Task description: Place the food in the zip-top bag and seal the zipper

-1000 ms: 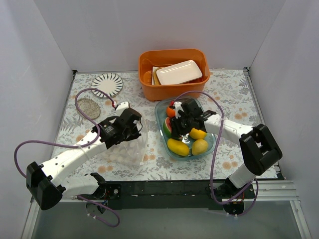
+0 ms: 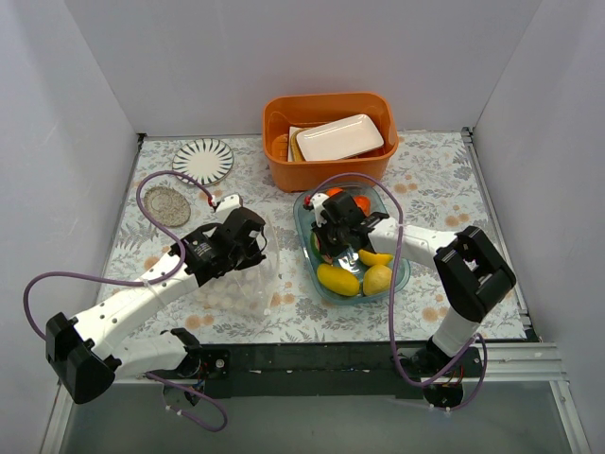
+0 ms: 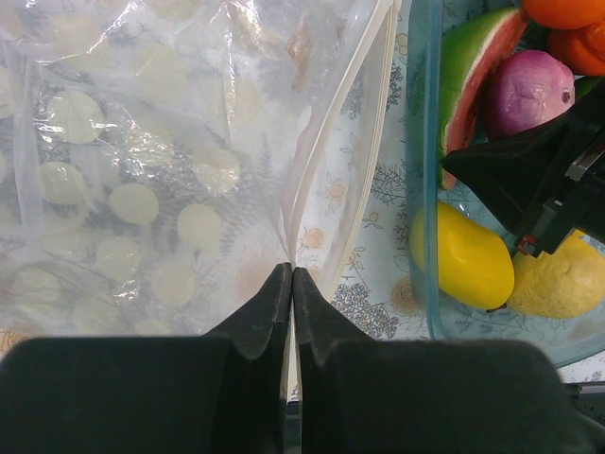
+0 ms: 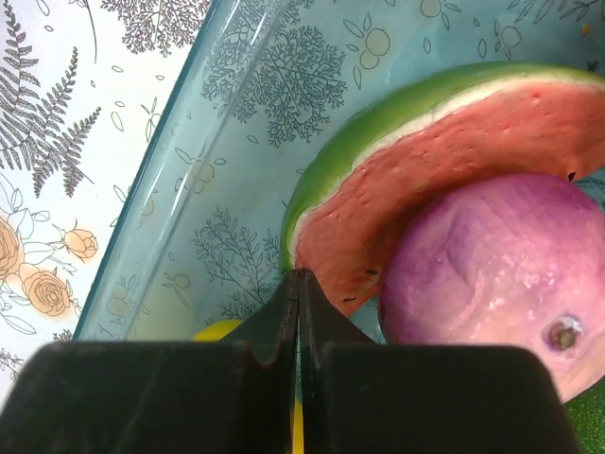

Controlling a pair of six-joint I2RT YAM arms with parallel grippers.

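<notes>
The clear zip top bag [image 3: 132, 203] lies at the left, its mouth edge facing the tray. My left gripper is shut on that edge. In the right wrist view, the watermelon slice [image 4: 454, 142] curves along the tray wall, partly behind a purple onion-like vegetable [image 4: 501, 274]. My right gripper is shut, its fingertips together with nothing between them. They stand at the slice's near end, and the slice is outside them. A yellow mango-like fruit lies in the tray, mostly hidden by the fingers in the right wrist view.
The clear blue tray [image 2: 305, 270] also holds a pale yellow fruit [image 2: 378, 280] and orange items [image 3: 567, 11]. An orange bin [image 2: 326, 176] with a white tray in it stands behind. A striped plate [image 2: 203, 161] and a round woven mat [image 2: 167, 205] lie at the back left.
My right gripper has moved left in the tray and gone from open to shut. Its fingers missed the watermelon slice and came together empty at the slice's near end. The watermelon slice has shifted and tilted; the purple vegetable has moved a little. My left gripper has barely moved.
</notes>
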